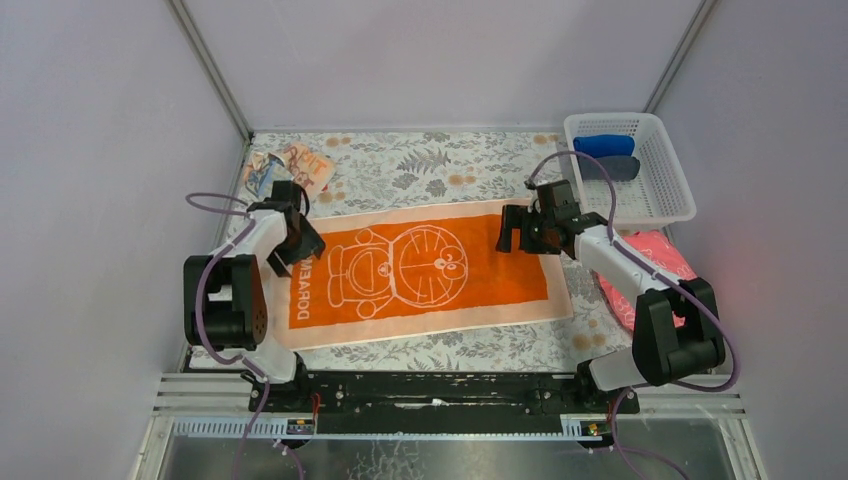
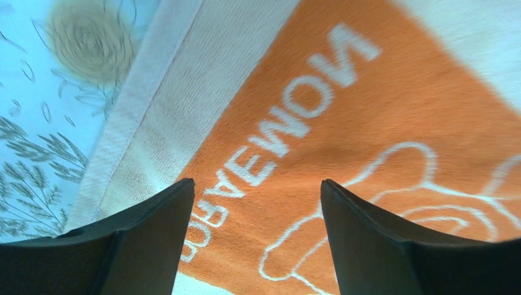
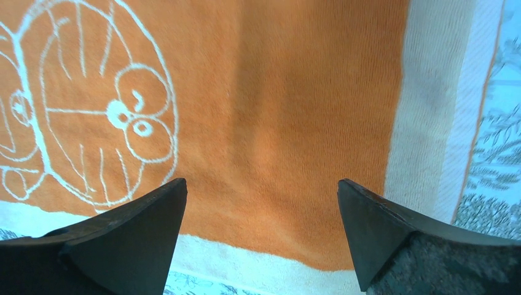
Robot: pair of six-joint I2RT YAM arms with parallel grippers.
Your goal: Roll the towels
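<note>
An orange Doraemon towel (image 1: pixel 420 300) with pale borders lies spread flat across the table, white lettering along its left end. My left gripper (image 1: pixel 298 255) is over that left end; in its wrist view the fingertips (image 2: pixel 184 190) stand apart above the lettering, nothing visible between them but the towel below. My right gripper (image 1: pixel 520 228) is over the towel's right part, open, with the orange cloth under its fingers (image 3: pixel 381 233) in the right wrist view.
A white basket (image 1: pixel 655 195) at back right holds a blue roll (image 1: pixel 603 144) and a grey one (image 1: pixel 608 169). A pink cloth (image 1: pixel 660 255) lies at the right, printed cloths (image 1: pixel 305 165) at back left. The back middle is clear.
</note>
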